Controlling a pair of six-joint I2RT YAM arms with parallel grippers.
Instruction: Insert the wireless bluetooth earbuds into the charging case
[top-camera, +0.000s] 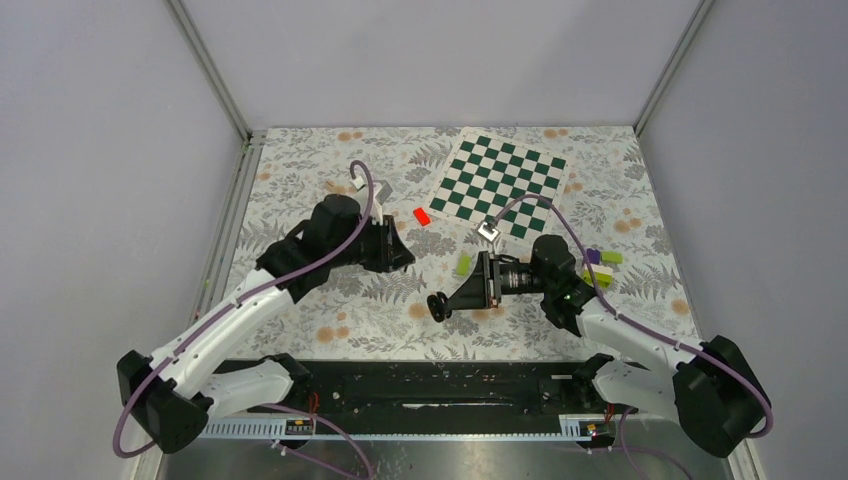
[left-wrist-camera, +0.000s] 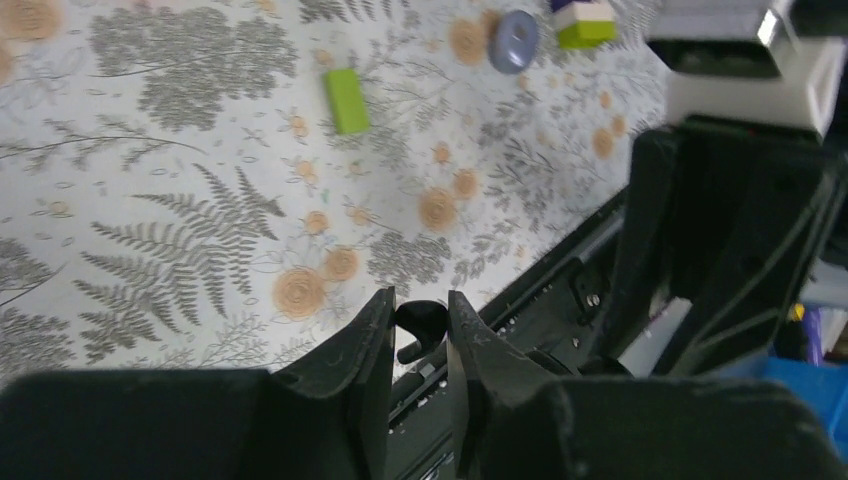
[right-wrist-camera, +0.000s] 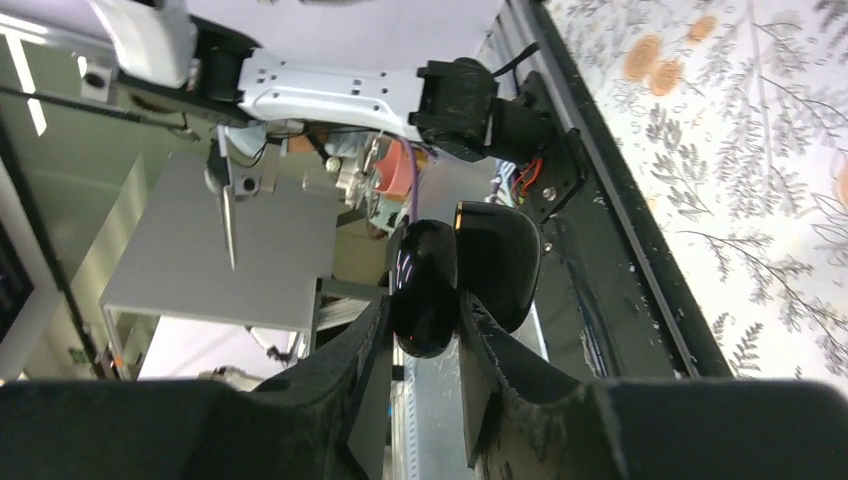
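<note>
In the right wrist view my right gripper is shut on the black charging case (right-wrist-camera: 425, 290), whose glossy lid stands up beside the body. In the top view the case (top-camera: 437, 306) is held over the table's near middle. My left gripper is shut on a small black earbud (left-wrist-camera: 421, 322), seen between its fingertips in the left wrist view. In the top view that gripper (top-camera: 400, 258) hangs left of and behind the case, apart from it.
A checkerboard (top-camera: 497, 183) lies at the back, with a red block (top-camera: 422, 216) beside it. A green block (top-camera: 462, 265) lies mid-table; several coloured blocks (top-camera: 600, 276) sit at the right.
</note>
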